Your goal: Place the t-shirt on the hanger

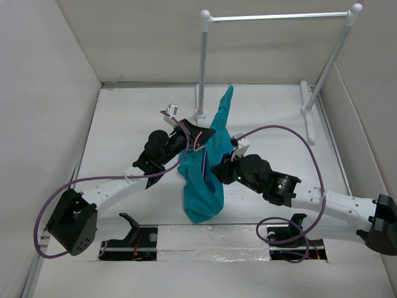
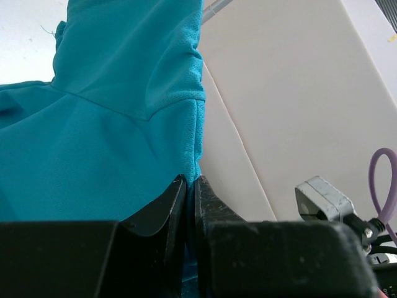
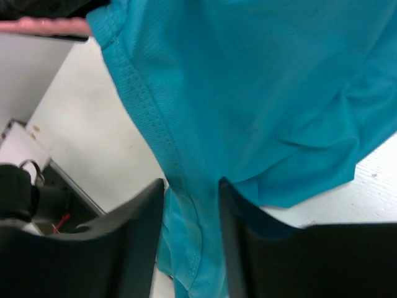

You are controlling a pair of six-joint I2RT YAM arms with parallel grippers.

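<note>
The teal t shirt (image 1: 201,192) hangs bunched at the centre, with a corner rising toward the back in the top view. My left gripper (image 1: 205,133) is shut on it near the upper middle; in the left wrist view the cloth (image 2: 124,136) runs down between the fingertips. My right gripper (image 1: 220,167) is at the shirt's right side, lower than the left. In the right wrist view its blurred fingers stand apart over a seamed edge of the cloth (image 3: 155,118), part open. I cannot make out a hanger in these views.
A metal rack with a crossbar (image 1: 279,16) stands at the back, its foot (image 1: 308,112) on the right. White walls enclose the floor, which is clear at left and right of the shirt.
</note>
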